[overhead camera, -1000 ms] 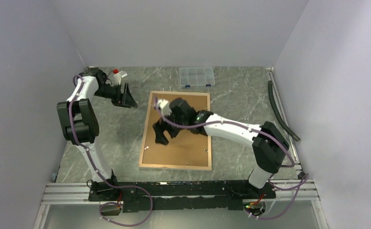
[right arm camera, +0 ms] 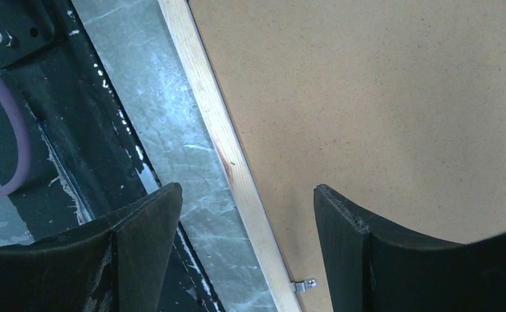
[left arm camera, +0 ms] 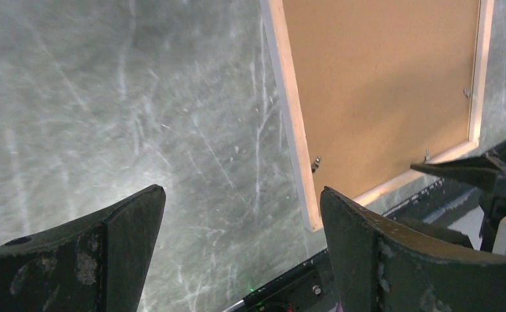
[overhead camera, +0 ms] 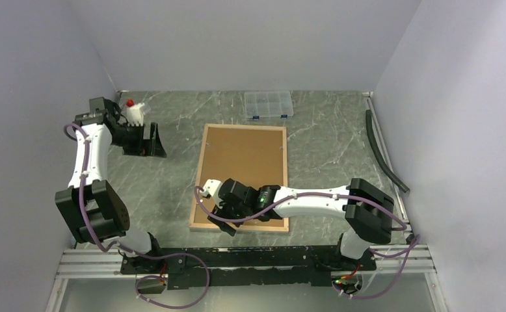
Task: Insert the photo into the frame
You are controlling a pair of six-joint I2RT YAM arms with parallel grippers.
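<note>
A wooden frame [overhead camera: 206, 149] lies flat on the marbled table with its brown backing board [overhead camera: 244, 153] facing up. Small metal clips show at its inner edge, one clip [right arm camera: 304, 285] close to my right gripper. That gripper is above the frame's front rail [right arm camera: 227, 146], fingers apart and nothing held. The rail passes between the fingers as seen from the right wrist; contact cannot be told. My left gripper [overhead camera: 149, 149] hangs over bare table left of the frame, open and empty. No separate photo can be made out.
At the back stands a clear compartment box [overhead camera: 268, 104]. A dark tube [overhead camera: 382, 153] runs along the right edge. Bare table lies on both sides of the frame. The black base bar [overhead camera: 250, 257] is close in front of it.
My right gripper has moved forward from over the board to the frame's front rail. The left gripper has shifted left and slightly forward. The frame has stayed put.
</note>
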